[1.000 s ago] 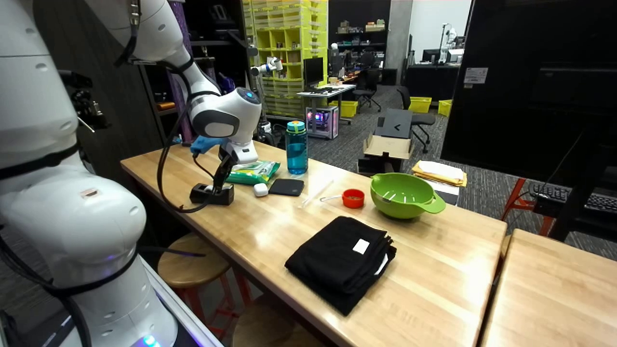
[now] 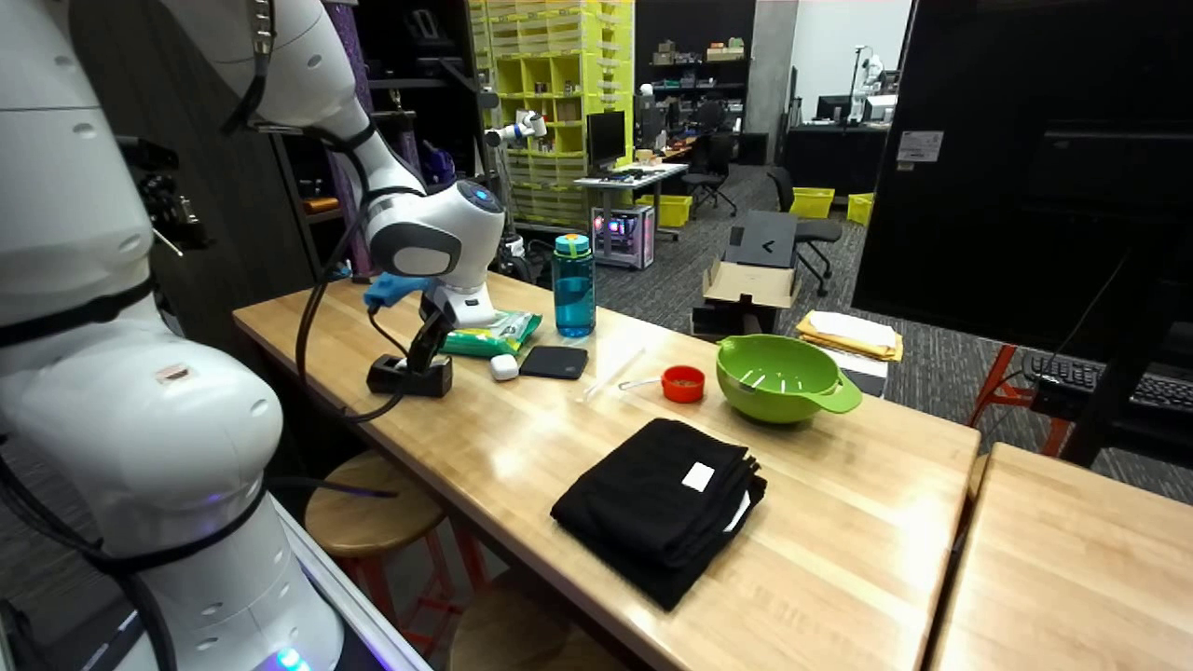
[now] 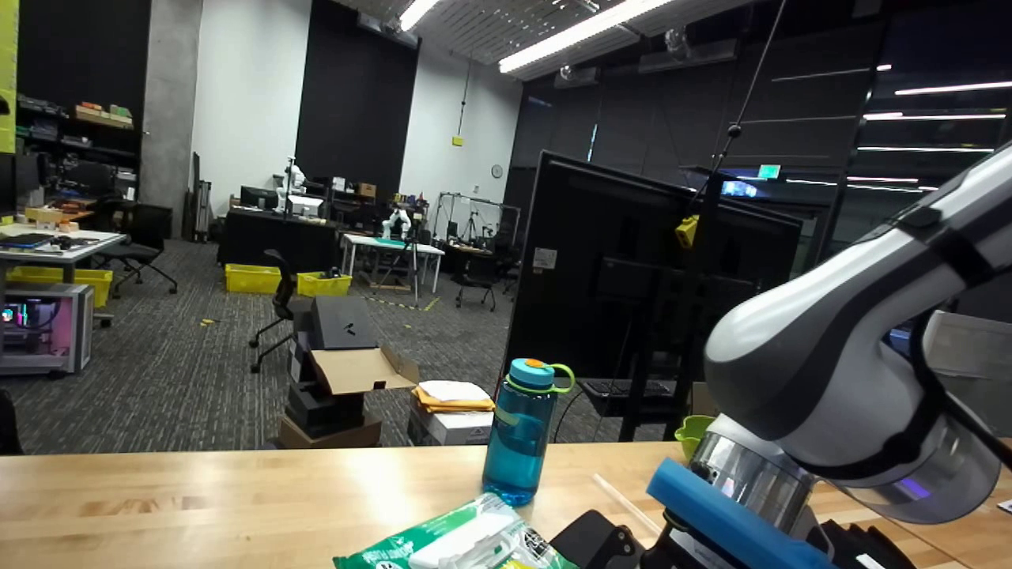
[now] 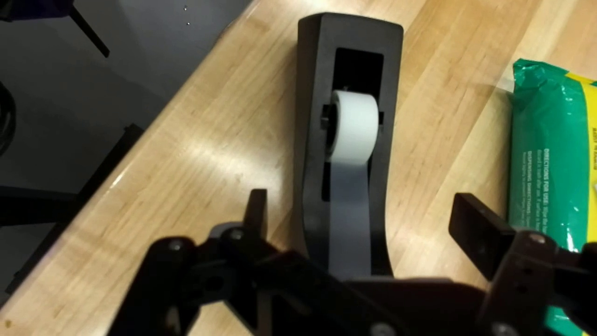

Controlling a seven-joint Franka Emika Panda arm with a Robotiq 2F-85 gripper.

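Observation:
A black tape dispenser (image 4: 350,39) with a white tape roll (image 4: 357,126) stands on the wooden table, lengthwise in the wrist view. My gripper is open above it, one finger (image 4: 256,213) to the left and the other finger (image 4: 475,229) to the right. Nothing is gripped; bare table shows between each finger and the dispenser. The dispenser's near end is hidden by the gripper body. In exterior view 1 the tape dispenser (image 2: 431,382) sits near the table's left edge, below the gripper.
Close to the right finger lies a green wipes pack (image 4: 543,162). A white case (image 2: 504,367), black wallet-like square (image 2: 555,362), blue bottle (image 2: 573,293), red cup (image 2: 683,384), green colander (image 2: 777,380) and folded black cloth (image 2: 660,503) spread rightward. Table beyond the cloth is clear.
My arm's wrist and gripper have shifted slightly downward, closer to the tape dispenser. The objects on the table have not moved.

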